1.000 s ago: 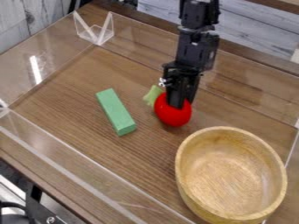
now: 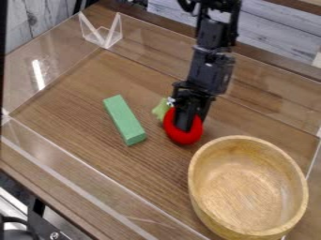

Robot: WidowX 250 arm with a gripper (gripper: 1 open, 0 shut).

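A red round object (image 2: 182, 130) with a small green part (image 2: 162, 109) sits on the wooden table near the centre. My gripper (image 2: 187, 117) is down over it from the back, shut on the red object, its dark fingers partly hiding the top. A light green block (image 2: 123, 120) lies to the left, apart from it.
A large tan bowl (image 2: 246, 190) fills the front right. A clear plastic V-shaped piece (image 2: 100, 26) stands at the back left. The table is otherwise clear at the left and behind the green block.
The gripper has come slightly down and toward the front over the red object, which has shifted slightly toward the front.
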